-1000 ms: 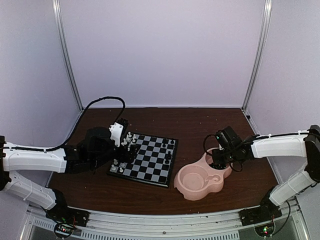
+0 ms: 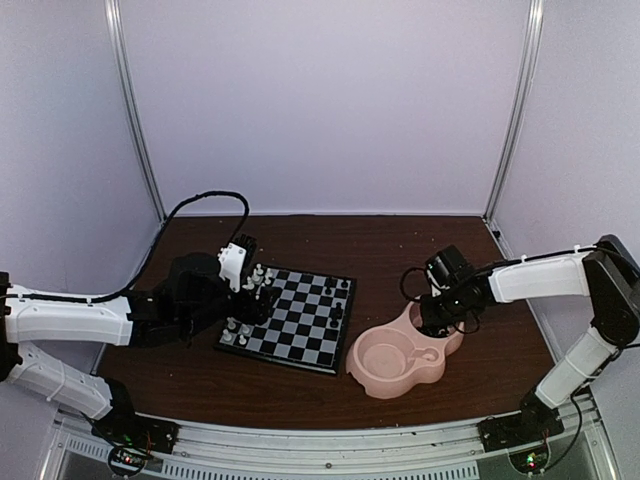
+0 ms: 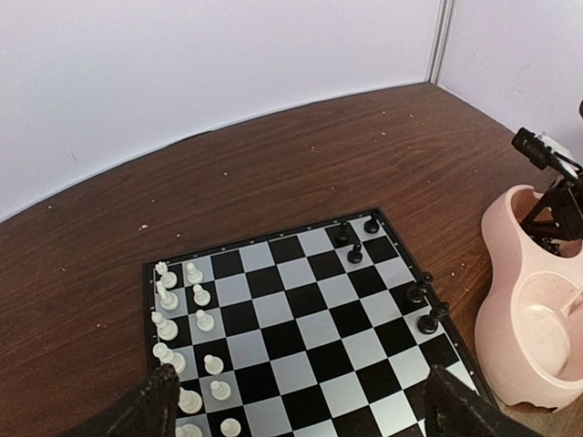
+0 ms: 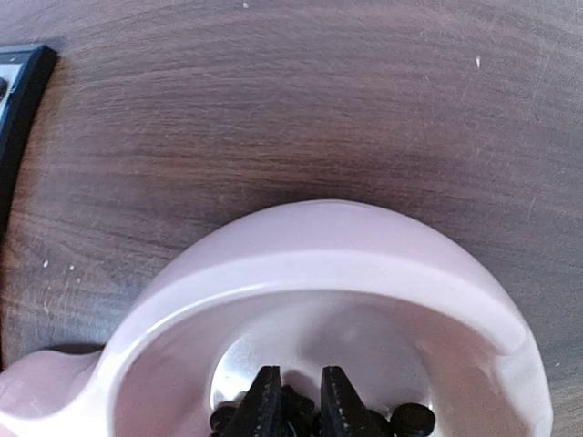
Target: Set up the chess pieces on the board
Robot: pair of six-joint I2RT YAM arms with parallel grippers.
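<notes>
The chessboard (image 3: 314, 332) lies on the table, with white pieces (image 3: 202, 295) in two rows along its left side. Several black pieces (image 3: 354, 254) stand near its right edge, in two groups. My left gripper is over the board's left part, its fingers wide apart and empty. On the right, my right gripper reaches down into the deep cup of the pink container (image 4: 337, 241). Its fingers (image 4: 263, 399) are partly apart, among loose black pieces (image 4: 413, 420). One dark piece shows in the gap; whether both fingers touch it is unclear.
The container's shallow bowl (image 2: 385, 358), toward the front, looks empty. Its high curved rim surrounds my right gripper. Bare wooden table (image 2: 350, 240) stretches behind the board, and a narrow strip separates board and container.
My right arm has shifted slightly left and lower into the cup, and its elbow has moved left. The container has barely moved. My left arm and the pieces on the board look unchanged.
</notes>
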